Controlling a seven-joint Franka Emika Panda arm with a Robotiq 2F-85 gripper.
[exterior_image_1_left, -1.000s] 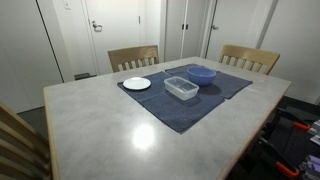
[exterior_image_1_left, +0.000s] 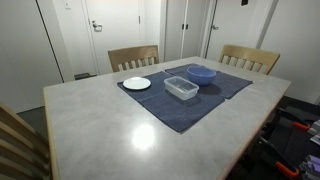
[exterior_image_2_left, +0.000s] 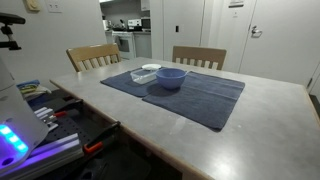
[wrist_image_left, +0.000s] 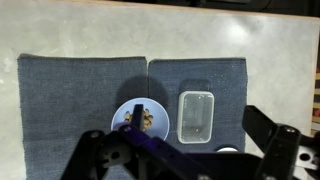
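Note:
A blue bowl (exterior_image_1_left: 201, 75) stands on the dark cloth mats; the wrist view shows small brown pieces (wrist_image_left: 146, 118) inside it. Beside the bowl is a clear rectangular container (wrist_image_left: 196, 117), which looks empty. A white plate (exterior_image_1_left: 138, 82) lies at the edge of the mats in exterior view 1, and in the wrist view only a sliver of white shows below the container. From above, my gripper faces the table with its dark fingers wide apart and nothing held between them. The left finger overlaps the bowl in that view.
Two blue-grey mats (wrist_image_left: 68, 95) cover part of the table (exterior_image_1_left: 85, 120), whose nearer part in exterior view 1 is bare. Wooden chairs (exterior_image_2_left: 200, 57) stand around it. The white arm (exterior_image_2_left: 18, 125) is at the left in exterior view 2.
A small dark shape now shows at the top edge of exterior view 1, towards the right, absent earlier. The bowl, container and plate have not moved.

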